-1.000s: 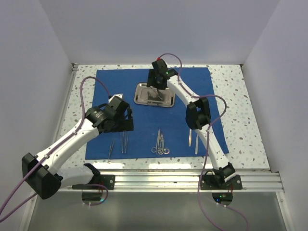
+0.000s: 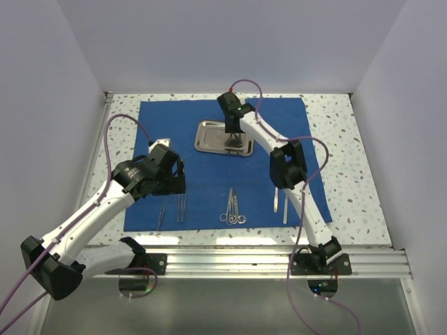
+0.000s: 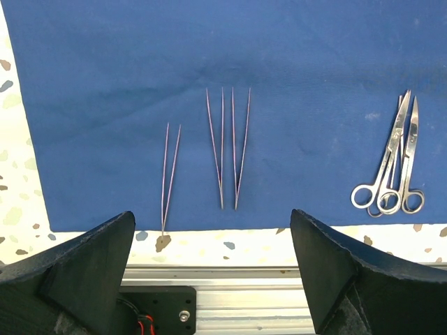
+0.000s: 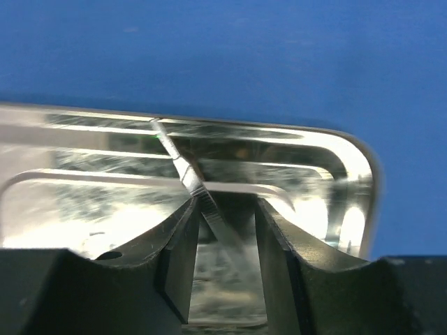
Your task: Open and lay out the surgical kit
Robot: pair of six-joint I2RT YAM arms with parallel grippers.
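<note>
My right gripper is down inside the steel tray (image 2: 209, 146), its fingers part open around a slim metal instrument (image 4: 183, 167) lying slanted in the tray; whether it grips it is unclear. My left gripper stands open above the cloth's lower left, nothing between its fingers. Below it lie several tweezers (image 3: 237, 153) in a row and a group of scissors (image 3: 391, 174). Two slim light handles, likely scalpels (image 2: 276, 199), lie at the lower right of the blue cloth (image 2: 167, 118).
The cloth lies on a speckled table (image 2: 356, 195) with walls around the back and sides and a metal rail at the front. Bare cloth shows around the tray and in the middle.
My right gripper has shifted about over the tray, most recently to the right and lower in the top view. The left arm moved slightly left and toward the front.
</note>
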